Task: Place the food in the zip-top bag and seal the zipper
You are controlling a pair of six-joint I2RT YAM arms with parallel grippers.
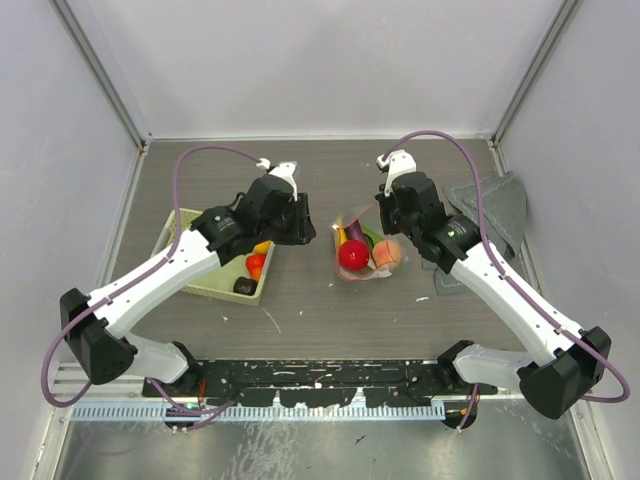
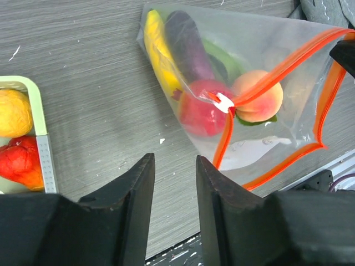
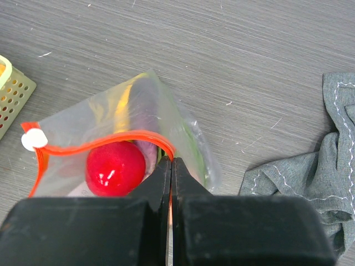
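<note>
The clear zip top bag (image 2: 266, 147) with an orange zipper hangs from my right gripper, which is shut on the bag's rim. Inside lie a red round fruit (image 3: 115, 168), a peach (image 2: 258, 102), a yellow banana-like piece (image 2: 159, 50), a purple eggplant (image 2: 187, 44) and something green. A white slider sits on the zipper, at the bag's left end in the right wrist view. To the left of the bag, clear of it, my left gripper stands open with nothing between its fingers. The mouth of the bag gapes partly open.
A pale green basket (image 1: 222, 286) at the left holds a red-orange pepper (image 1: 256, 264), a dark item (image 1: 245, 286) and a yellow piece (image 2: 14, 113). Grey cloth (image 1: 500, 205) lies at the right. Bare table (image 1: 305, 320) shows between basket and bag.
</note>
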